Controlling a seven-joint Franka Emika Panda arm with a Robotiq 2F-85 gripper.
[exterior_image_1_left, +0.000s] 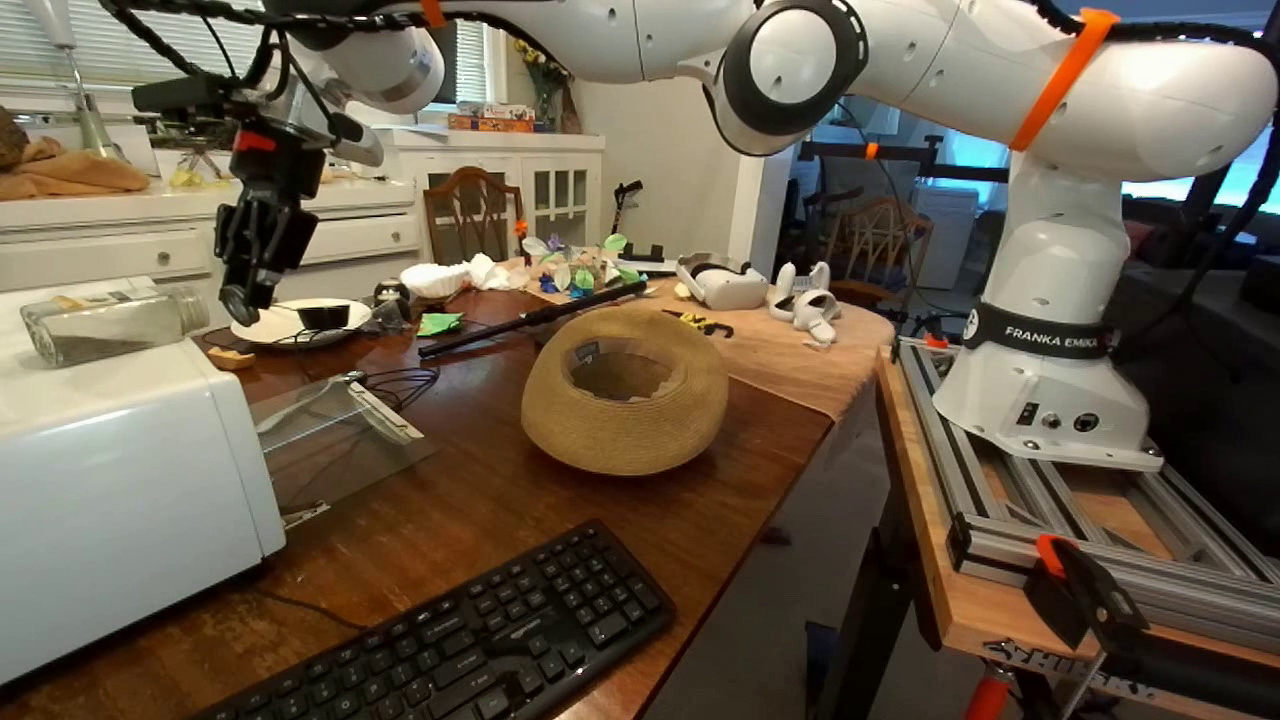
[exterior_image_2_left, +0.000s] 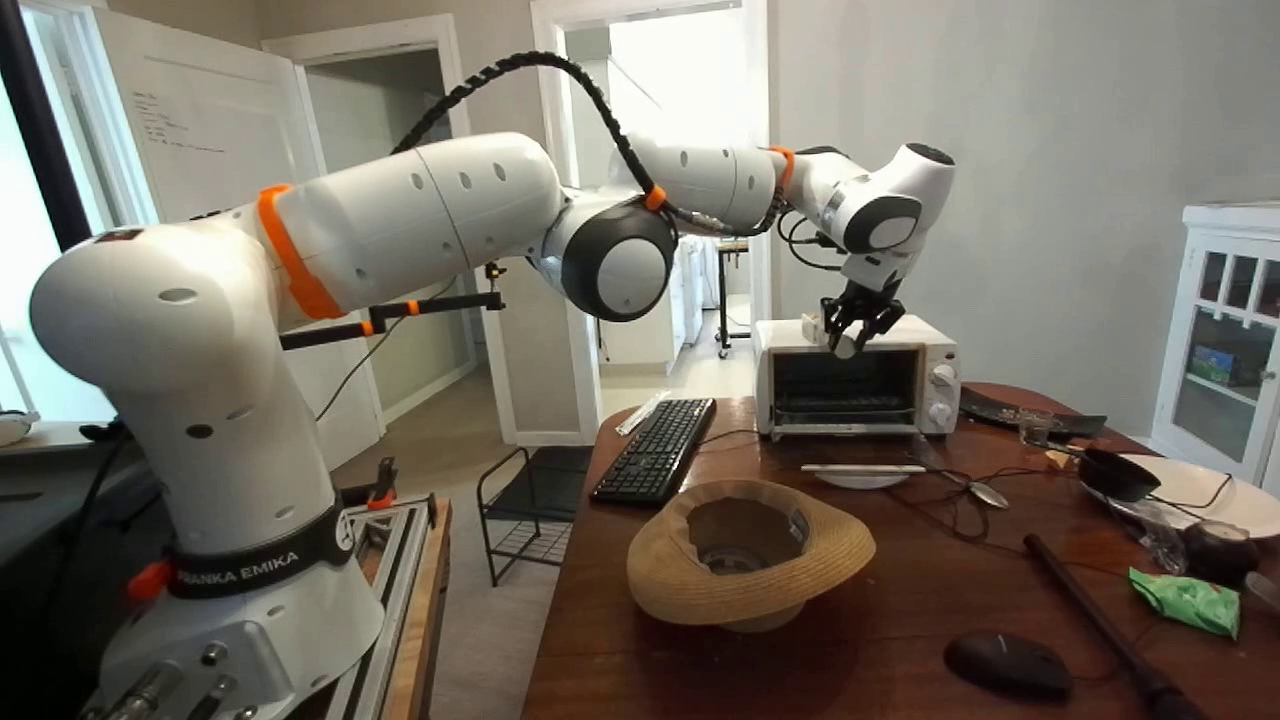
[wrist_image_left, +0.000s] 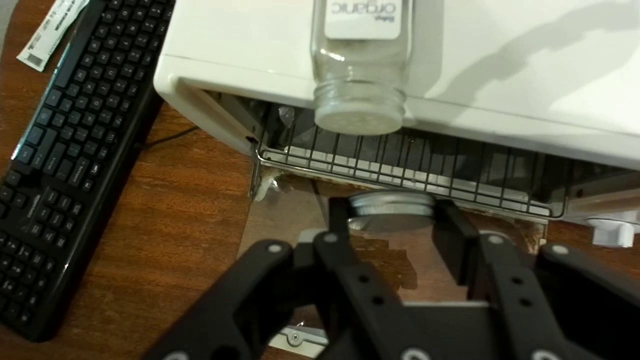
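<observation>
My gripper is shut on a round silver lid (wrist_image_left: 393, 205), gripped by its edges between the two fingertips. It hangs in the air before the toaster oven's front, over the lowered glass door. On the white toaster oven (wrist_image_left: 240, 36) lies a clear glass jar (wrist_image_left: 360, 57) on its side. The jar's open mouth points out past the oven's front edge, apart from the lid. In exterior view 1 the gripper (exterior_image_1_left: 248, 294) is to the right of the jar's mouth (exterior_image_1_left: 190, 310). The second exterior view shows the lid (exterior_image_2_left: 847, 347) small, in front of the oven.
Below the lid are the oven's wire rack (wrist_image_left: 414, 165) and its open glass door (exterior_image_1_left: 336, 438). A straw hat (exterior_image_1_left: 624, 408) rests on the table, with a black keyboard (exterior_image_1_left: 480, 636) nearby. A white plate (exterior_image_2_left: 1200, 486) and cables lie beyond.
</observation>
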